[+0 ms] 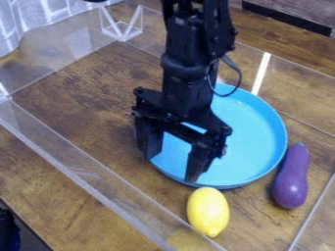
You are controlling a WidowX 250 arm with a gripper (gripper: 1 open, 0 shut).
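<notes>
My black gripper (pixel 175 139) hangs open over the left part of a blue round plate (pixel 252 147), its two fingers spread low near the plate's surface. The arm hides part of the plate, and I see nothing held between the fingers. A yellow lemon-like object (pixel 209 211) lies just in front of the plate. A purple eggplant (pixel 292 176) lies to the right of the plate.
The wooden surface (pixel 72 88) is clear on the left. A clear plastic edge runs diagonally along the lower left. A pale strip lies behind the plate at the upper right.
</notes>
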